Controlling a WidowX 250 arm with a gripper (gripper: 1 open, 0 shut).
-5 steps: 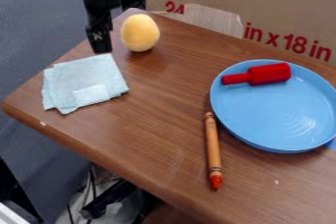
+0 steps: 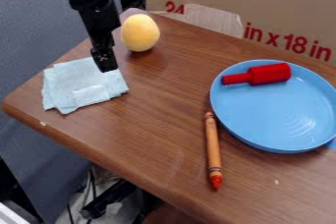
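My black gripper hangs at the upper left, low over the back edge of a folded light-blue cloth at the table's left. Whether its fingers are open or shut is unclear. A yellow, rounded object stands just right and behind it. An orange crayon lies front to back on the right half. A blue plate at the right holds a red cylindrical object with a thinner end near its back rim.
A cardboard box stands along the back. The wooden table is clear in the middle and front. Its left edge drops off to cables and dark hardware below.
My gripper has moved down toward the cloth over the last second, shifting slightly. The objects on the table look unchanged.
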